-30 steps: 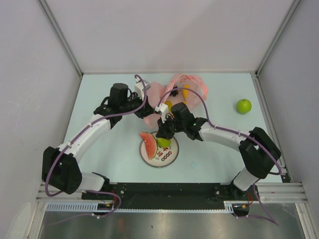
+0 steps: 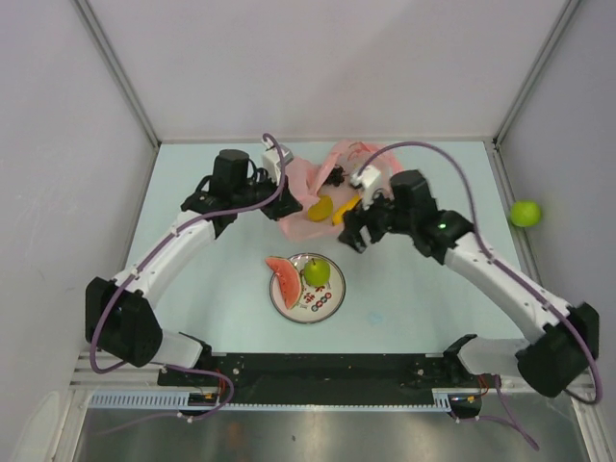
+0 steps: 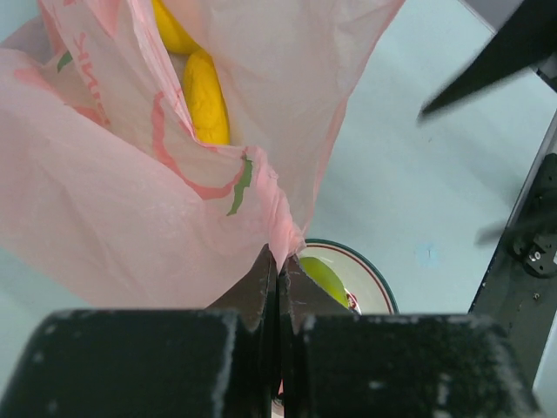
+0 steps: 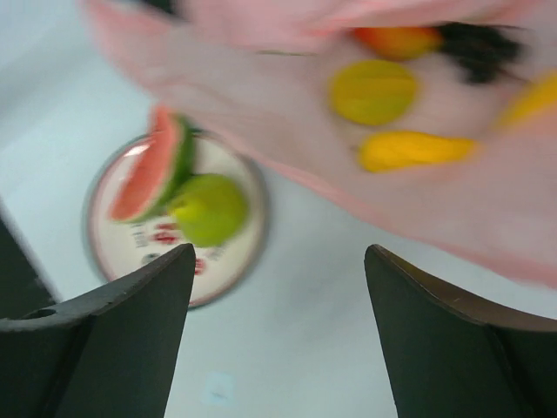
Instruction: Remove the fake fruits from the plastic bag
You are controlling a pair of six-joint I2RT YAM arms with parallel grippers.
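Note:
The pink plastic bag (image 2: 308, 183) lies at the back, holding yellow fruits (image 3: 205, 96), a round yellow one (image 4: 372, 91) and a dark bunch (image 4: 474, 54). My left gripper is shut on the bag's gathered edge. My right gripper hovers right of the plate, fingers apart with nothing visible between them, motion-blurred in the top view. The plate (image 2: 327, 305) holds a watermelon slice (image 2: 286, 281) and a green fruit (image 2: 317, 272).
A green ball-like fruit (image 2: 525, 214) is at the table's far right edge. Table space is clear at left and front right.
My right arm has swung up and right, away from the plate. The left gripper has risen slightly. The green fruit at right has moved outward to the edge.

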